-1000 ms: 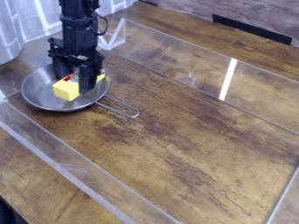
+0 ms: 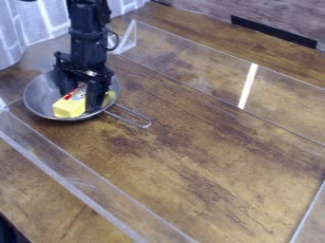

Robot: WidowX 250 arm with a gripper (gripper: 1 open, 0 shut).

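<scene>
A grey metal pan [image 2: 42, 97] with a wire handle pointing right rests on the wooden table at the left. In it sits a yellow block [image 2: 70, 106] with a red and white label. My black gripper [image 2: 86, 95] comes down from above into the pan, shut on the yellow block, its fingers partly covering it.
Clear plastic panels border the work area along the left front and the back right. The wooden table [image 2: 203, 152] is clear to the centre and right. A pale cylindrical object [image 2: 9, 43] stands at the upper left edge.
My gripper has moved down with the yellow block, which now sits lower in the pan than a second ago.
</scene>
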